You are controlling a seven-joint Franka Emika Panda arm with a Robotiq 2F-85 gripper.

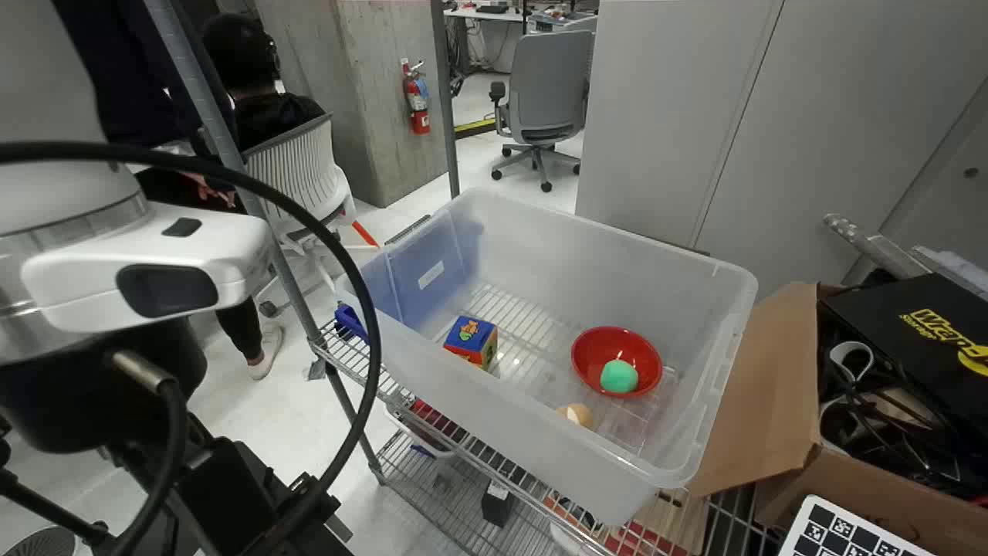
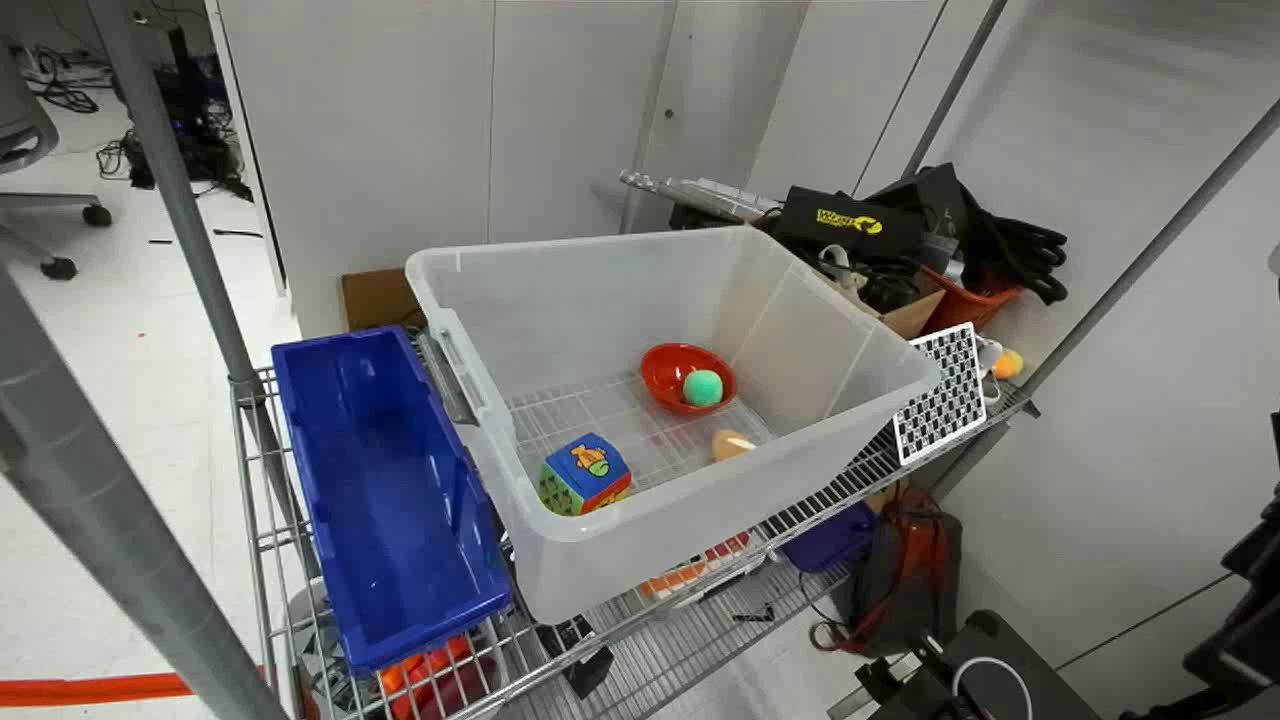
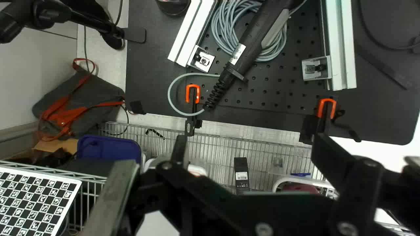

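Note:
My gripper is open in the wrist view, its two dark fingers wide apart with nothing between them. It hangs outside the clear plastic bin (image 1: 574,222), on the robot's side of the shelf. Inside that bin, a red bowl (image 1: 593,350) holds a green ball (image 1: 618,376). A tan, roundish object (image 2: 729,445) lies on the bin floor near the bowl, apart from it. Nearer the bin's other end sits a soft-looking cube (image 2: 585,473) with a blue top and a fish picture. None of these bin objects shows in the wrist view.
An empty-looking blue tray (image 2: 390,504) stands beside the bin on the wire shelf. Opposite it are a cardboard box (image 1: 787,389) of cables and a checkered board (image 2: 942,390). Below my gripper lies a black pegboard table (image 3: 271,90) with a cable coil. A metal post (image 2: 180,228) rises by the tray.

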